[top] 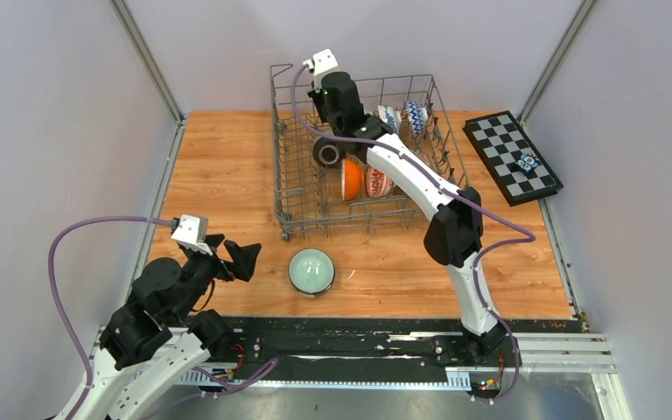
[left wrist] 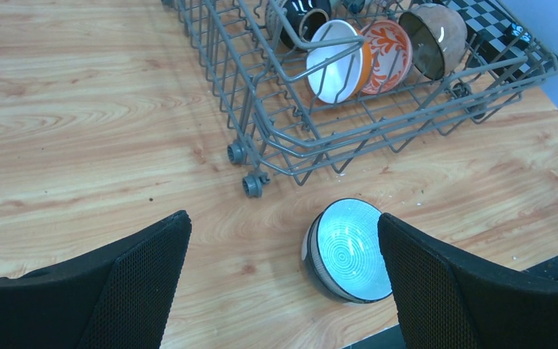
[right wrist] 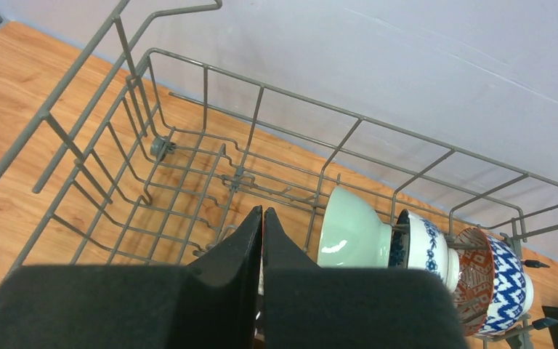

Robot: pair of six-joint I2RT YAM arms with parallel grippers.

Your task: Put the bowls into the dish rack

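Observation:
A pale green bowl (top: 311, 269) (left wrist: 349, 251) stands on the table in front of the rack (top: 284, 188). Inside the rack are an orange bowl (top: 351, 179), a red-patterned bowl (left wrist: 386, 58), a dark cup (top: 327, 153), a mint bowl (right wrist: 352, 229) and blue-patterned bowls (right wrist: 508, 287). My left gripper (top: 234, 259) is open, low at the left, facing the green bowl. My right gripper is shut over the rack's back part, left of the mint bowl, with nothing seen between its fingers.
A checkered board (top: 507, 156) lies right of the rack. Walls bound the sides and back. Bare wood (top: 214, 175) is free left of the rack and in front of it.

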